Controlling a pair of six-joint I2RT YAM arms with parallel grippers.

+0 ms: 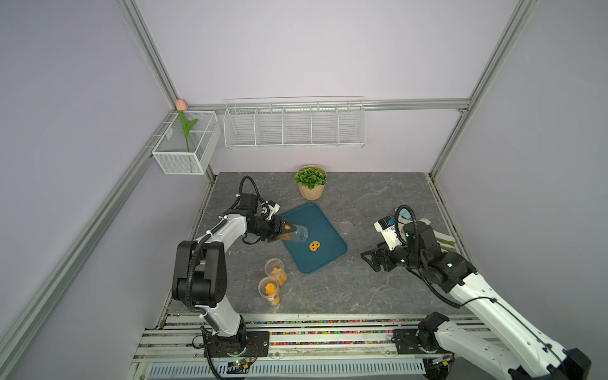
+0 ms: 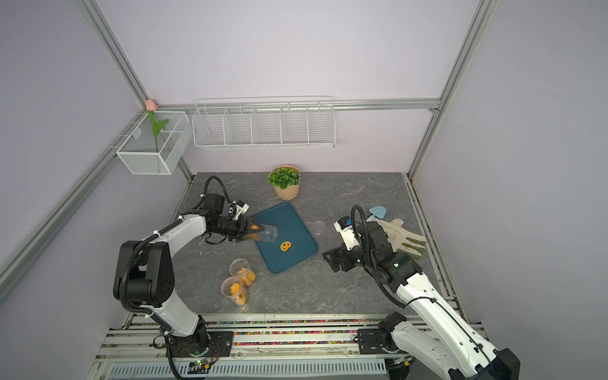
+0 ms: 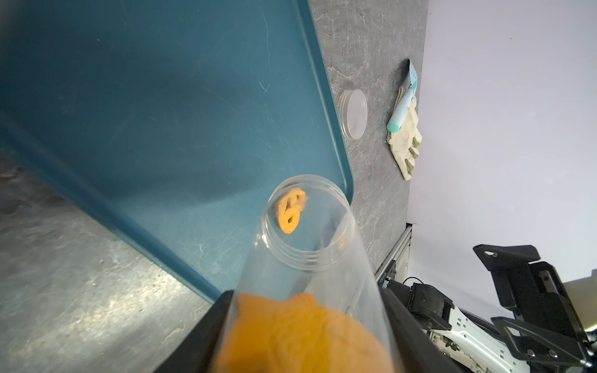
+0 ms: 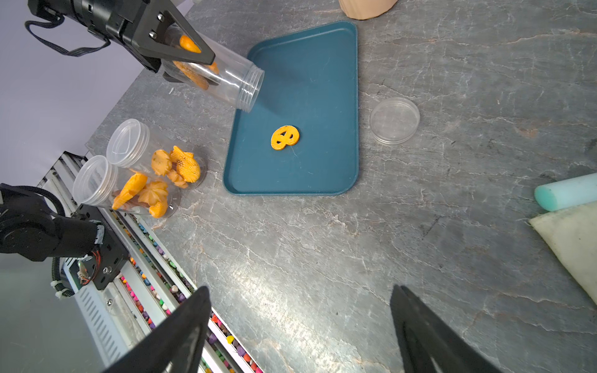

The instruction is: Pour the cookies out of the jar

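Observation:
My left gripper (image 1: 283, 231) is shut on a clear jar (image 4: 231, 79), held tilted toward horizontal over the left part of the blue tray (image 4: 311, 174), its open mouth pointing right. Orange cookies (image 3: 301, 335) remain in the jar's back part, by the fingers. One pretzel-shaped cookie lies on the tray below the mouth, also seen through the jar in the left wrist view. A clear lid (image 4: 395, 118) lies right of the tray. My right gripper (image 1: 373, 256) stands open, empty, above the table right of the tray.
Two lidded jars of cookies (image 4: 155, 195) stand front-left of the tray. A potted plant (image 1: 310, 180) is at the back. Gloves (image 2: 405, 237) and a light blue tool (image 4: 566, 192) lie at the right. Bare table lies in front of the tray.

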